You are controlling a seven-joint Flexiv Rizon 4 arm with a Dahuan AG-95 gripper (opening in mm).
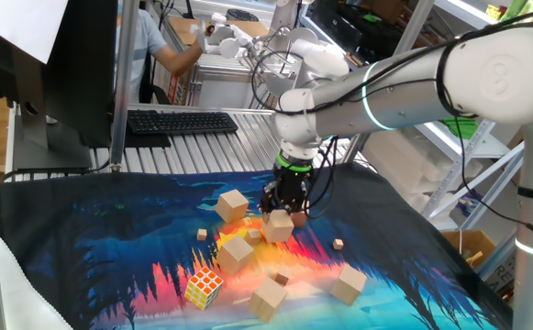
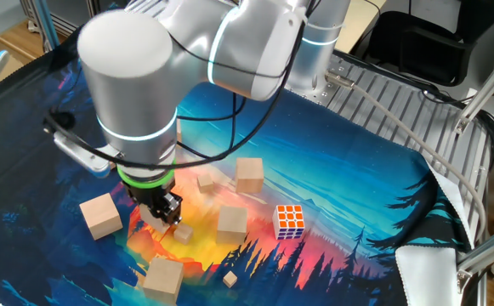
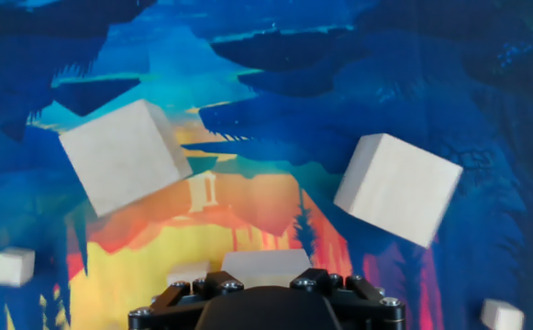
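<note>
My gripper (image 1: 281, 209) points down over the bright middle of the printed cloth, shut on a large pale wooden block (image 1: 278, 227). In the wrist view the block (image 3: 266, 264) shows at the bottom centre, between the fingers, its lower part hidden by the gripper. From the other side, the gripper (image 2: 165, 212) partly covers the block (image 2: 151, 220). Close beside it lies a small wooden cube (image 2: 183, 233). Whether the held block touches the cloth I cannot tell.
Other large blocks surround the gripper. A Rubik's cube (image 1: 204, 287) sits front left. Small cubes (image 1: 338, 244) lie scattered. Cloth at the far right is clear.
</note>
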